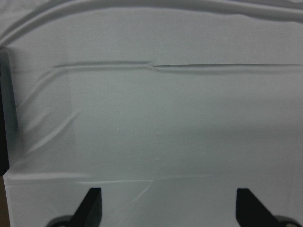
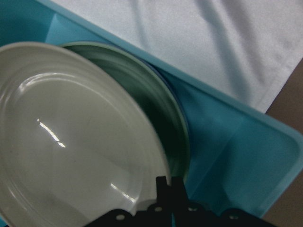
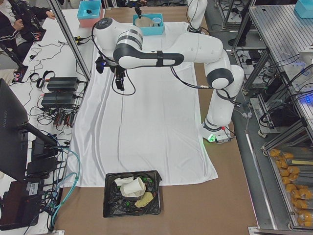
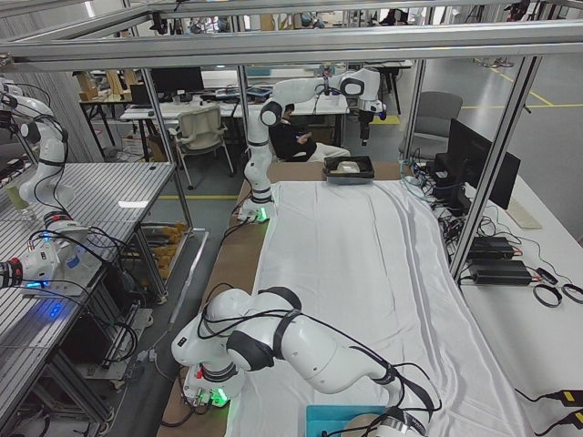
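My right gripper is shut on the rim of a cream plate (image 2: 75, 142), which it holds over a green plate (image 2: 170, 109) in a light blue bin (image 2: 279, 142). The bin (image 3: 161, 29) is at the far end of the white cloth in the camera left view. My left gripper stands open above the bare cloth (image 1: 165, 123), with nothing between its fingers.
A black lined bin (image 3: 132, 208) holding white items and a yellow one stands at the other end of the cloth. The middle of the cloth (image 4: 337, 246) is clear. A monitor (image 3: 14, 132) and electronics line the side.
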